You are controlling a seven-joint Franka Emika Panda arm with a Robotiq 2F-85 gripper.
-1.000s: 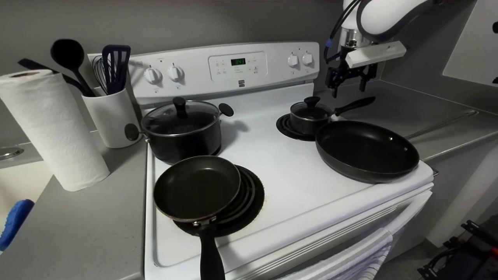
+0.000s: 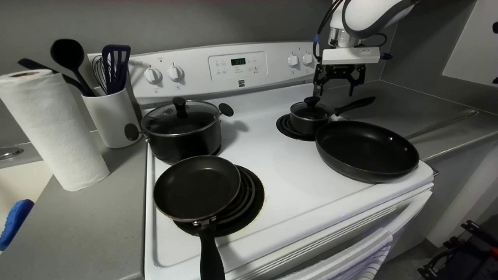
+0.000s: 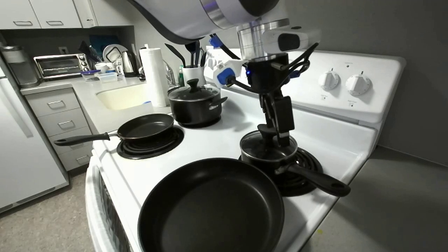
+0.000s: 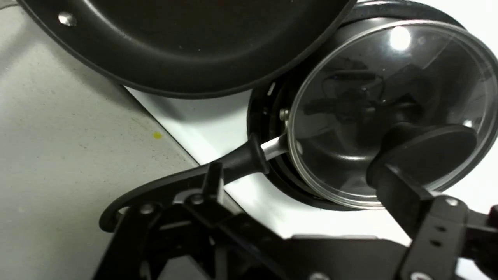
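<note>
My gripper (image 2: 336,88) is open and empty, its fingers pointing down, high at the back right of the stove. A small black saucepan (image 2: 306,125) with a glass lid (image 4: 345,140) stands on the back right burner. In the wrist view its black handle (image 4: 233,163) reaches left over the counter edge, passing behind one fingertip. The other finger (image 4: 401,200) overlaps the black lid knob (image 4: 434,149) in that view. From exterior view 1 the gripper hangs above the saucepan, clear of it.
A large frying pan (image 3: 210,210) sits close in front of the saucepan. To the left stand a lidded pot (image 2: 186,144) and a smaller frying pan (image 2: 198,189). The stove's back panel (image 2: 198,70) rises behind. Bare stovetop (image 2: 266,144) lies in the middle.
My gripper has shifted left in exterior view 1, toward the space over the saucepan, and its wrist has turned. The pans and the pot have stayed in place.
</note>
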